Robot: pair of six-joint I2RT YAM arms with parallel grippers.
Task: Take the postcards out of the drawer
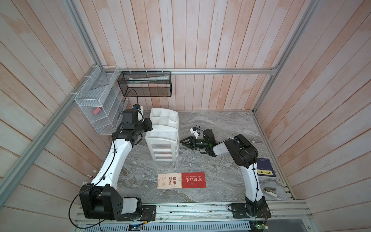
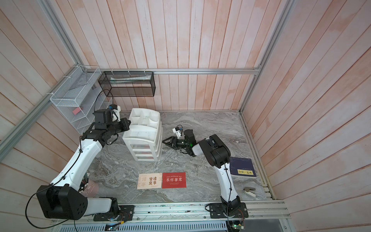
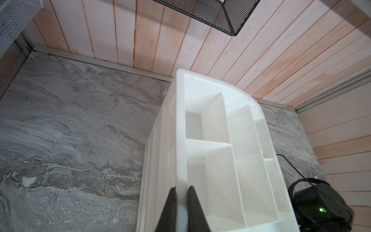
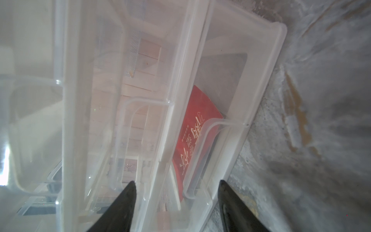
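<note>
The white drawer unit stands left of centre, with an open divided tray on top and translucent drawers below. My left gripper is shut on the left rim of that tray. In the right wrist view, a red postcard with gold writing lies inside the lowest drawer, seen behind its front, which has a cut-out handle. How many cards lie there I cannot tell. At the unit's right side, my right gripper is open and holds nothing, its fingers spread before that drawer.
A cream card and a red card lie side by side at the table's front. A dark blue book lies at the far right, near a stapler-like object. Wire shelves and a mesh basket hang behind.
</note>
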